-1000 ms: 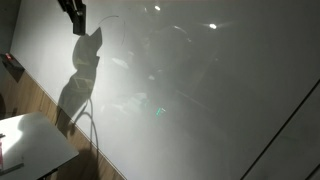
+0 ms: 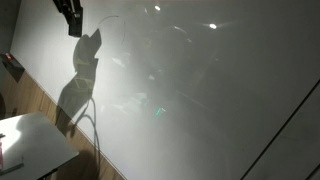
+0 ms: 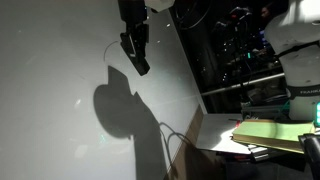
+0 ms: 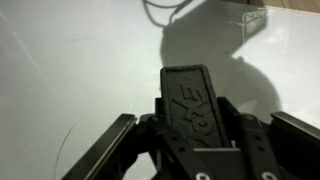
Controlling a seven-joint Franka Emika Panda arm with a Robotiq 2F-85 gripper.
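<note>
A dark block with raised lettering, which looks like a whiteboard eraser (image 4: 190, 92), stands between the fingers of my gripper in the wrist view. The fingers are shut on its sides. Behind it spreads a large pale glossy board (image 4: 90, 60). At the top left of exterior view 1, my gripper (image 2: 75, 27) shows small and dark over the board (image 2: 200, 100). Exterior view 2 has the gripper (image 3: 139, 66) near top centre, its shadow cast on the board (image 3: 50, 100). Whether the eraser touches the board cannot be told.
Thin curved lines and faint smudges mark the board, with bright glare spots. Beyond its edge lie a wooden floor (image 2: 38, 98) and a white table (image 2: 35, 145). A green-covered book or pad (image 3: 270, 133) rests near the robot's base.
Hardly anything differs; my gripper stays near the top left of exterior view 1, with at most a very small shift.
</note>
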